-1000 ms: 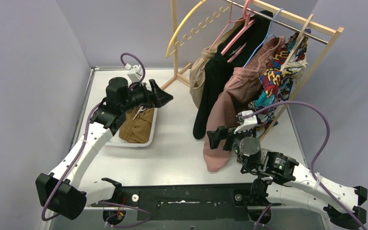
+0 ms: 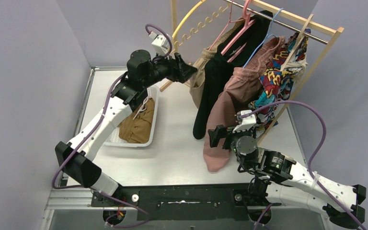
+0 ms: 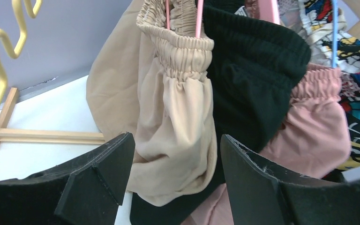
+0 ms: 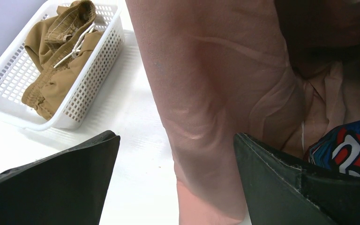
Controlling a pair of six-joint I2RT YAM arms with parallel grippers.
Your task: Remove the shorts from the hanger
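Beige shorts hang by their elastic waist on a pink hanger, at the left of the row of clothes in the top view. My left gripper is close in front of these shorts; its fingers stand apart with nothing gripped between them, the beige cloth showing beyond. Lower right, my right gripper is open before the leg of pink pants, with no cloth held. Brown shorts with a white drawstring lie in the white basket.
Black pants and colourful patterned shorts hang on the same wooden rack. An empty yellow hanger hangs close to my left arm. White table lies clear between basket and clothes.
My left arm has moved up and to the right, from above the basket toward the beige shorts. The right arm has barely shifted, and the clothes hang as before.
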